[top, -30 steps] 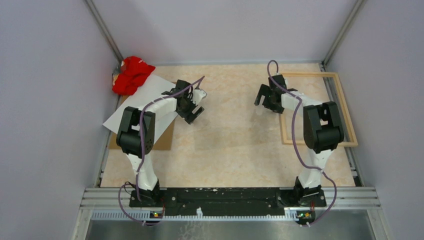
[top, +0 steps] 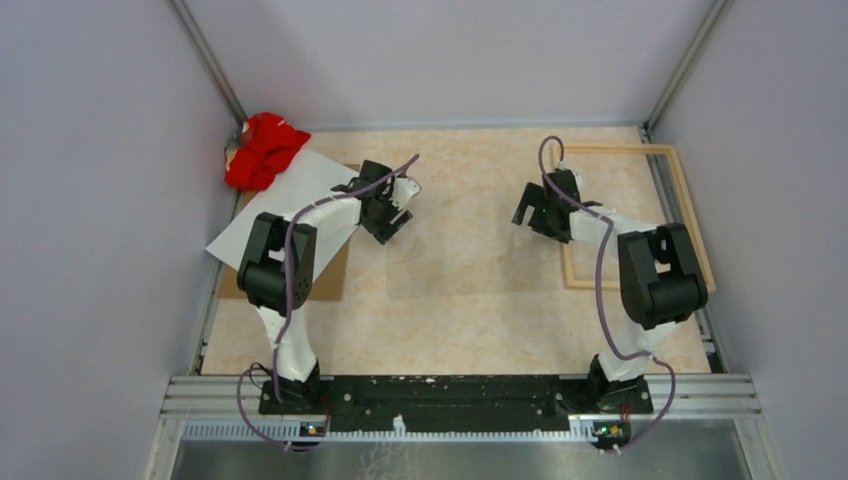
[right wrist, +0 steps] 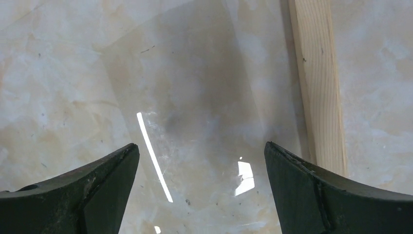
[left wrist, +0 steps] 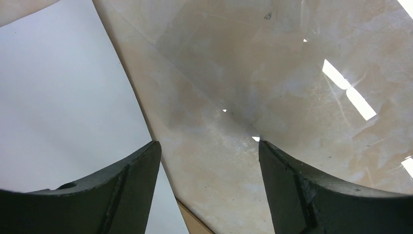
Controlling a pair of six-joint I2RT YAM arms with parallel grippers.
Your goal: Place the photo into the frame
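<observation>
A large white sheet [top: 310, 182], perhaps the photo, lies tilted over a brown board [top: 330, 270] on the left of the table. Just right of the sheet, my left gripper [top: 396, 226] is partly open above bare table. In the left wrist view the sheet [left wrist: 58, 92] passes behind one finger [left wrist: 131, 185], and the gap is empty. The wooden frame [top: 615, 149] lies flat at the right. Near its left side, my right gripper [top: 524, 223] stands open with nothing held; a frame bar [right wrist: 319, 83] runs behind one of its fingers [right wrist: 311, 190].
A red cloth [top: 265, 150] rests at the back left, touching the sheet's far end. My right arm [top: 660, 270] crosses over the frame. Between the two grippers the tabletop [top: 450, 260] is clear.
My right gripper has shifted slightly right and toward the front. The left gripper's fingers have come closer together, with a small move right. Sheet and frame stay put.
</observation>
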